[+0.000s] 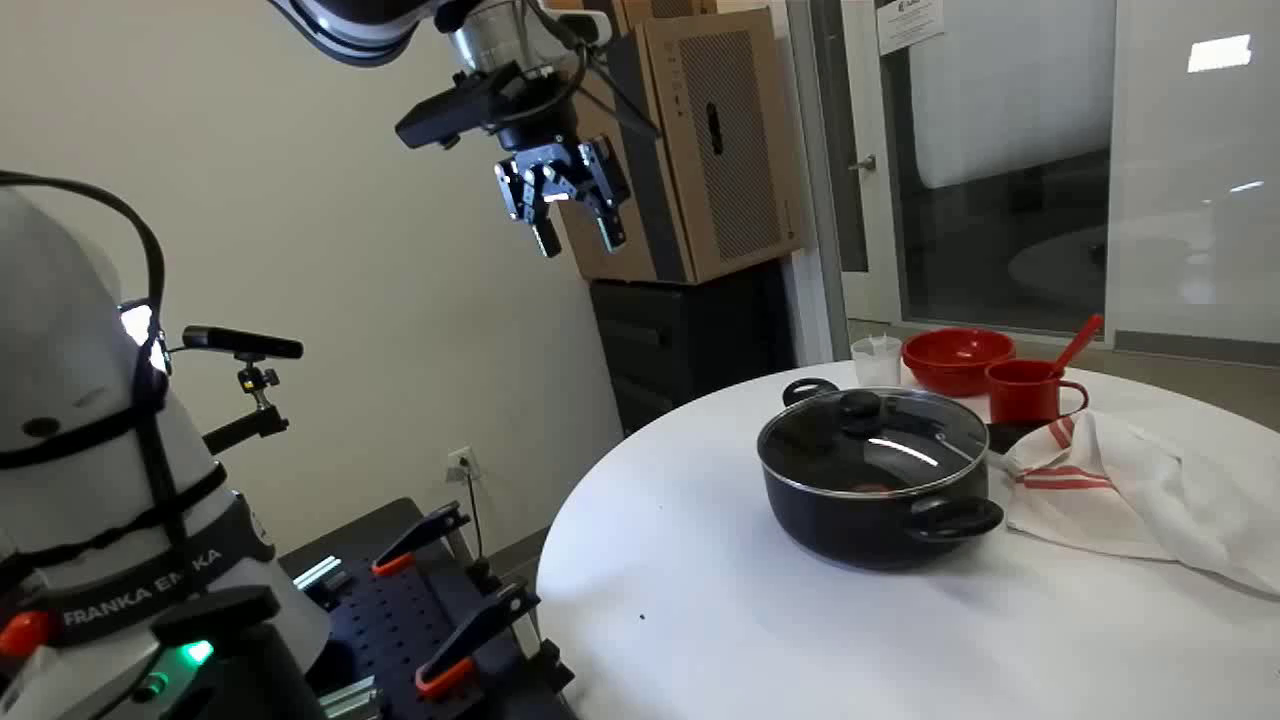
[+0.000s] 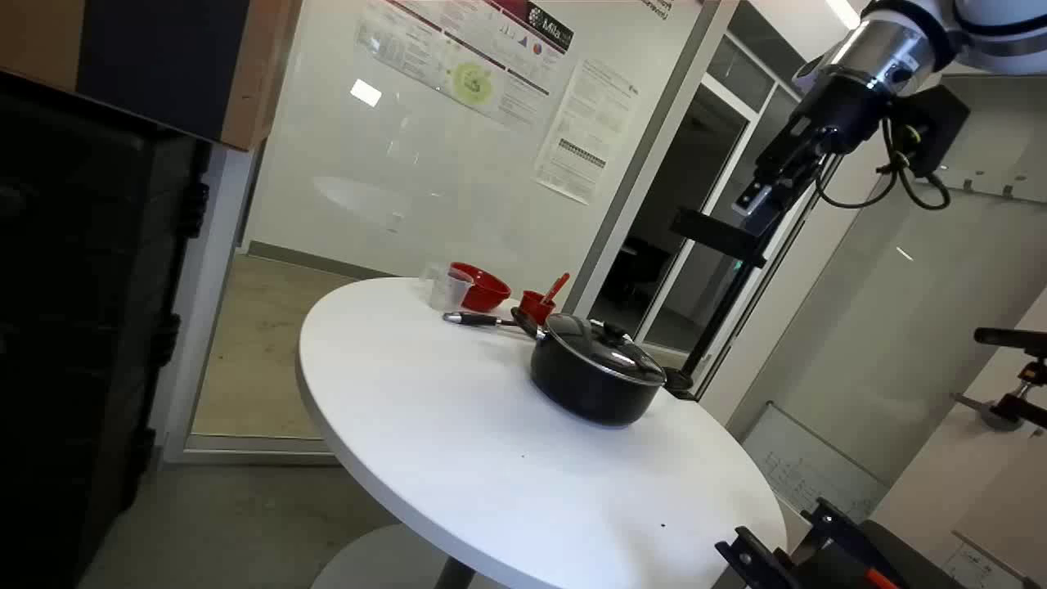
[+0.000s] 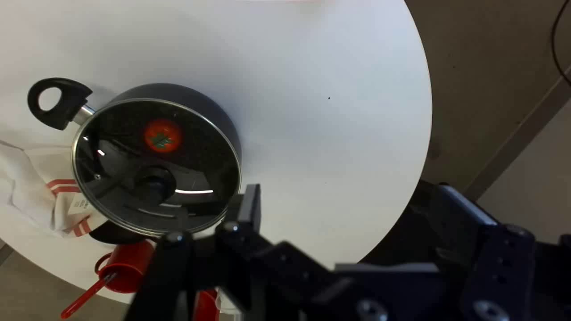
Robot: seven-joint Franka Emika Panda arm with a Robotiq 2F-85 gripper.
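My gripper [image 1: 581,242] hangs high in the air left of the table, open, with nothing between its fingers. A black pot [image 1: 882,516] stands on the table, covered by a glass lid [image 1: 924,444] with a dark knob [image 1: 859,404]. Through the lid in the wrist view, a tomato-like red object [image 3: 162,136] with a green middle shows inside the pot. That view looks down from above, with my gripper's fingers [image 3: 249,206] along its lower part. In the second exterior view the gripper [image 2: 751,201] is above and to the right of the pot [image 2: 594,388].
Behind the pot stand a clear cup [image 1: 877,360], a red bowl [image 1: 956,360] and a red mug [image 1: 1026,392] holding a red utensil [image 1: 1080,342]. A white cloth with red stripes [image 1: 1140,492] lies to the right. The near part of the white table [image 1: 720,636] is bare.
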